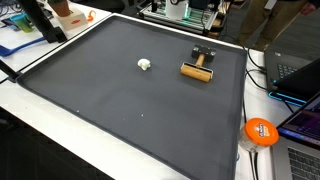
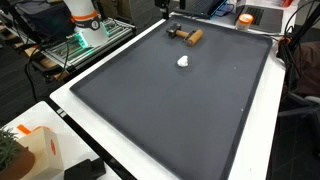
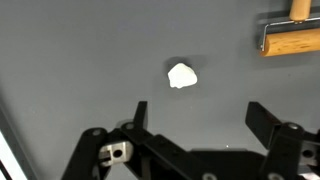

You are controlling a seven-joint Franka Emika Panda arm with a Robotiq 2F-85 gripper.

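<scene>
A small white lump point(image 3: 181, 75) lies on the dark grey mat, near the middle of the wrist view. The same white lump point(image 1: 144, 64) shows toward the far side of the mat in exterior view 1, and the lump point(image 2: 183, 61) is also plain in exterior view 2. My gripper is open over the mat, its two black fingers wide apart with nothing between them. The lump is ahead of the gap, apart from both fingertips. A roller point(image 3: 292, 42) with an orange-tan barrel lies at the upper right of the wrist view.
The roller point(image 1: 197, 72) rests near the mat's far right part. Most of the dark mat point(image 1: 130, 105) is bare. Beyond its right edge stand an orange-lidded tub point(image 1: 260, 133) and laptops. A robot base point(image 2: 88, 25) stands off the mat's left side in exterior view 2.
</scene>
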